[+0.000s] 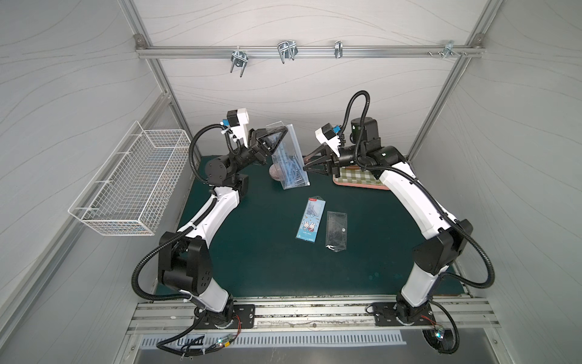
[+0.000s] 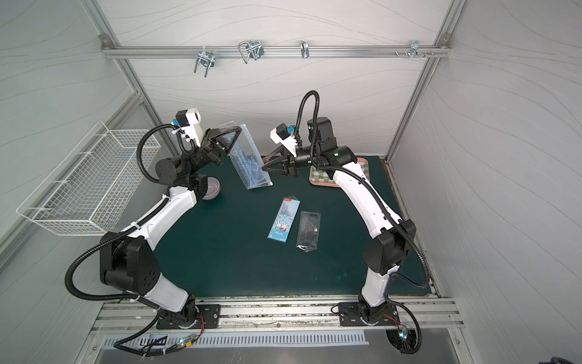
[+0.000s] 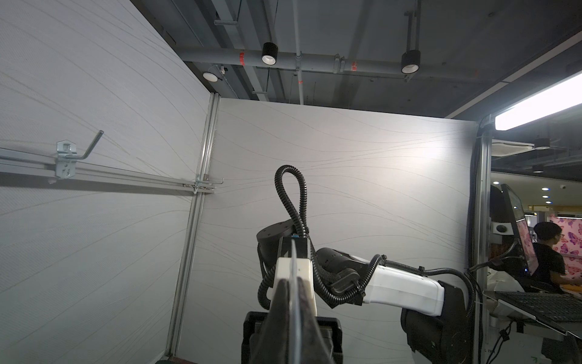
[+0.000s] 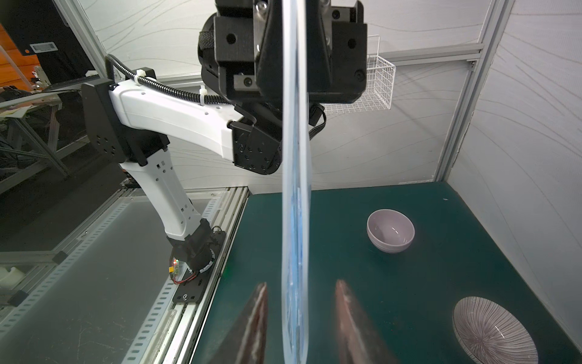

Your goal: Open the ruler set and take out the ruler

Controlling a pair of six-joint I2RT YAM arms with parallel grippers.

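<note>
A clear pouch with blue ruler pieces inside (image 1: 291, 168) hangs tilted in the air at the back of the workspace. My left gripper (image 1: 281, 133) is shut on its upper part. In the left wrist view, the pouch (image 3: 294, 315) shows edge-on as a thin pale strip between the fingers. My right gripper (image 1: 306, 163) stands open beside the pouch's right edge. Seen from the right wrist, its fingertips (image 4: 259, 303) lie on either side of the edge-on pouch (image 4: 295, 200), with gaps on both sides. Whether the fingers reach past the pouch's edge I cannot tell.
On the green table lie a blue printed card package (image 1: 310, 219) and an empty-looking clear sleeve (image 1: 336, 230). A bowl (image 4: 391, 230) and a striped dish (image 4: 494, 330) stand beyond the pouch. A checkered tray (image 1: 362, 177) sits behind the right arm. The front table is clear.
</note>
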